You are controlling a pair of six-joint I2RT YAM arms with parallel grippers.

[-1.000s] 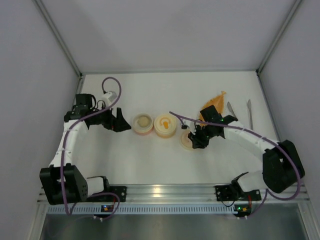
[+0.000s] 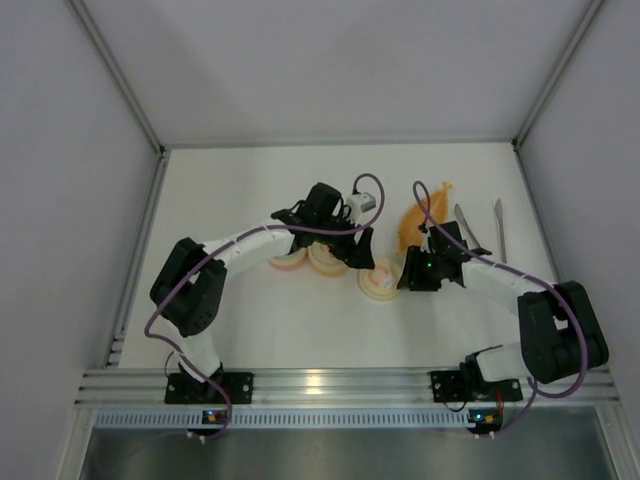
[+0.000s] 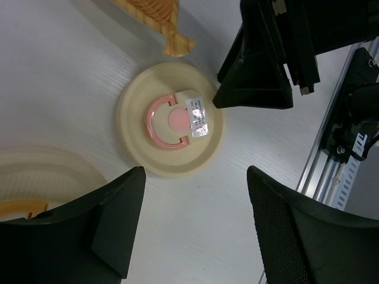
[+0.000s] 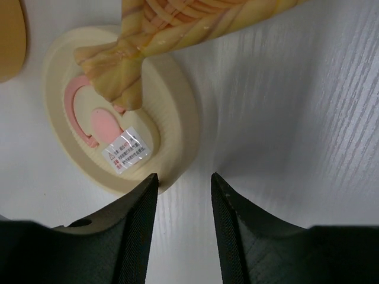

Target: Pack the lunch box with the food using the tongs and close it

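A round cream lid (image 2: 379, 279), with a pink curved handle (image 3: 155, 127) and a white printed label (image 3: 197, 116), lies flat near the middle of the table. Over its left side hangs my left gripper, open and empty, its fingers wide apart. At the lid's right edge is my right gripper, part open with nothing between its fingers. One of its fingertips (image 4: 153, 184) overlaps the lid's rim in the right wrist view; whether they touch I cannot tell. Two round containers (image 2: 288, 260) (image 2: 326, 263) stand to the left, partly covered by the left arm.
An orange-brown woven basket (image 2: 425, 215) lies behind the right gripper, its tip close to the lid. Two silver utensils (image 2: 465, 224) (image 2: 501, 230) lie at the far right. The front and back left of the table are clear.
My left gripper has swung right from the table's left side, past the two containers, to the lid. The right gripper has shifted slightly right, off the lid to its edge.
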